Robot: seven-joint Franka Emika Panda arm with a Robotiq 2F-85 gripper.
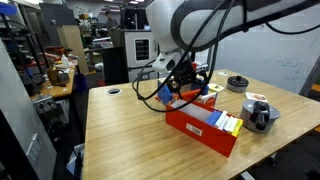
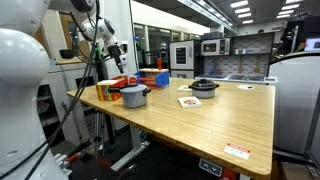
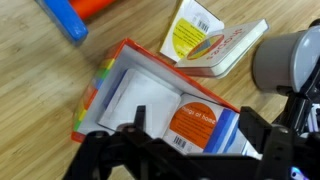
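In the wrist view a red-walled box (image 3: 165, 62) lies below me, with rainbow colours along one end. Inside it are a white case (image 3: 145, 100) and an orange-labelled case (image 3: 197, 125) with white and blue parts. My gripper has its dark fingers spread apart over these cases, and I see nothing held between them. From exterior view 1, the gripper (image 1: 187, 80) is above the far end of the red box (image 1: 205, 130); its fingertips are hard to make out there.
Beside the box, a metal pot (image 1: 260, 114) stands to the right. A white-and-red carton (image 3: 222, 38) and a yellow-labelled packet (image 3: 190, 32) lie just outside the box. At the wrist view's upper left is a blue piece (image 3: 62, 18). The wooden table (image 1: 125, 130) is bare at left.
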